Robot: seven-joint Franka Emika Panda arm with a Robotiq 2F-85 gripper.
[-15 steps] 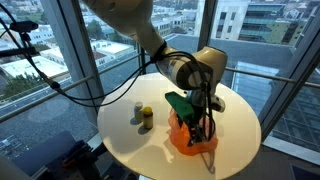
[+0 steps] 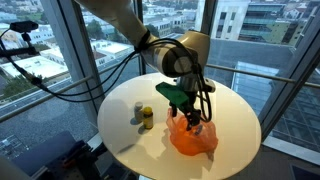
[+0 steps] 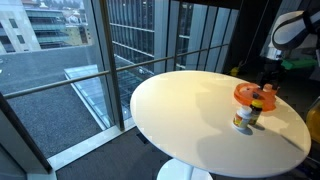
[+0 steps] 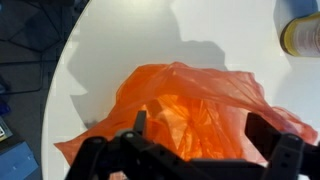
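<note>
An orange translucent bag lies crumpled on the round white table, its mouth spread wide in the wrist view. Above it hangs my gripper, open, its two dark fingers apart over the orange film. Nothing shows held between them. In exterior view 1 the arm reaches down from the upper left and hides part of the bag's far side. Exterior view 2 has the bag at the table's right side, with the gripper close over it. Whether a fingertip touches the film, I cannot tell.
A yellow bottle with a dark cap and a white bottle stand left of the bag on the table. Part of the yellow bottle shows at the wrist view's upper right. The table's far left is clear in exterior view 2.
My arm has shifted left and pulled up slightly from over the bag. The bag looks lower and more spread out now. Both bottles have stayed put.
</note>
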